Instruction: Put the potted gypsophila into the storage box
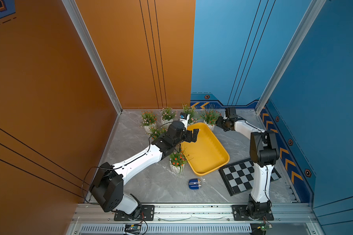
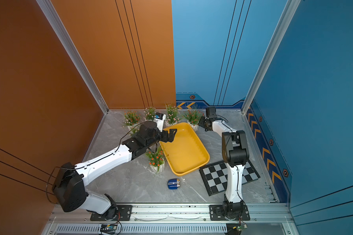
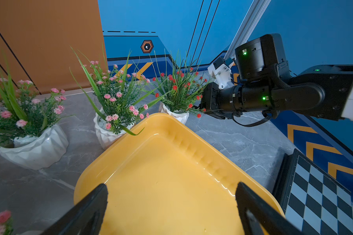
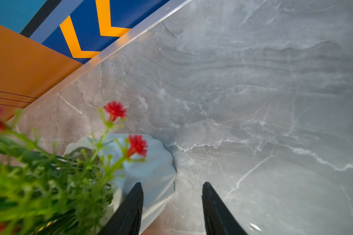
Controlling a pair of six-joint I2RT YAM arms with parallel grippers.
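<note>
The yellow storage box [image 1: 206,154] lies mid-table, empty. My left gripper hangs open over it, nothing between its fingers. At the box's back right stands a white pot with red flowers [image 3: 176,88]. My right gripper is beside this pot [image 4: 153,168], its fingers apart, one at the pot's near side; whether that finger touches cannot be told. Pink-flowered pots [image 3: 119,117] stand behind and left of the box.
An orange-flowered pot [image 1: 177,164] stands at the box's left front. A blue object [image 1: 194,184] lies in front. A chessboard [image 1: 239,176] lies at right. Bare table surrounds the right gripper's right side.
</note>
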